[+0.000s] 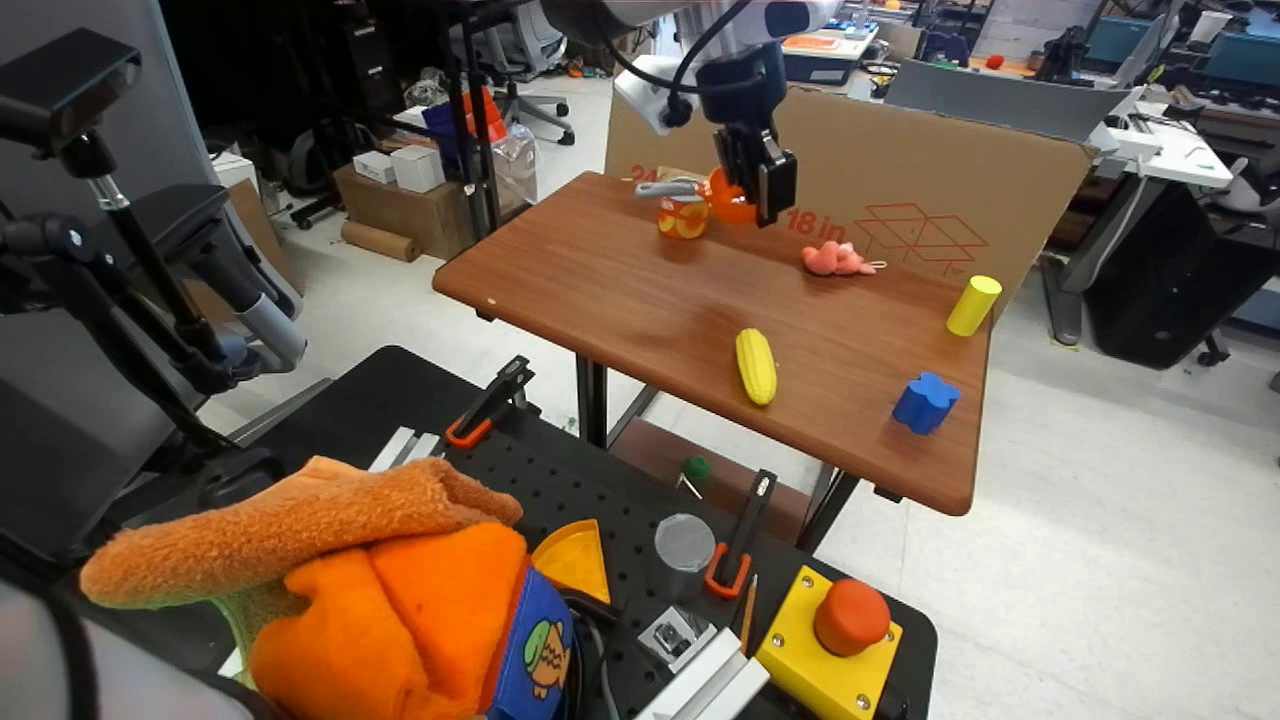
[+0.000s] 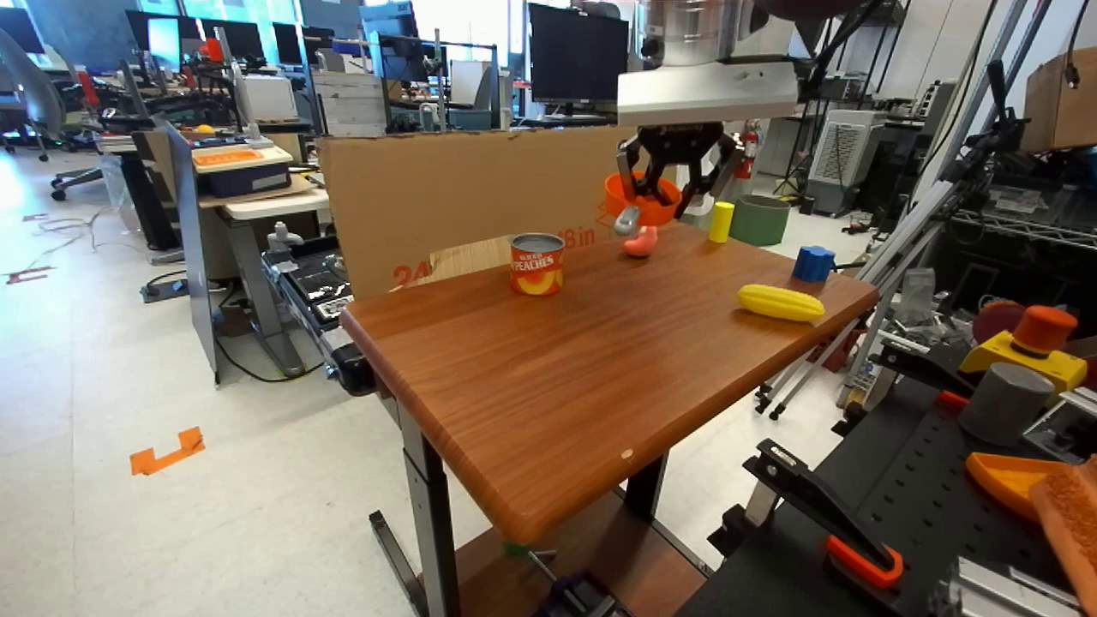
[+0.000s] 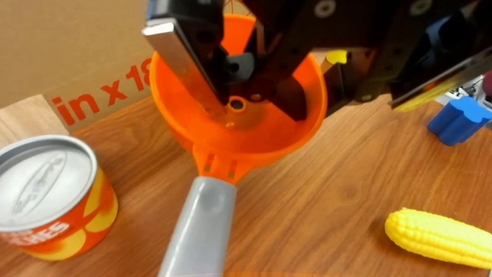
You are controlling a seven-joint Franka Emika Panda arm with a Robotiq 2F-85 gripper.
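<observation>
Off the table hangs an orange toy pan [image 3: 286, 138] with a grey handle [image 3: 203, 226], carried by my gripper [image 2: 661, 200]. In the wrist view one finger [image 3: 184, 64] reaches into the bowl; the exact contact is partly hidden by dark linkage. The handle points toward the lower left there. A peach can [image 3: 50, 184] stands upright on the wooden table, left of the pan in that view. In exterior view 1 the pan handle overlaps the top of the can. A yellow corn cob [image 1: 756, 366] lies on the table's near side.
A pink soft toy [image 1: 836, 258] lies near the back. At the right side of the table [image 1: 672, 306] stand a yellow cylinder [image 1: 973, 306] and a blue lobed block [image 1: 926, 403]. A cardboard wall [image 1: 936, 168] closes off the back. The table's left half is bare except for the peach can.
</observation>
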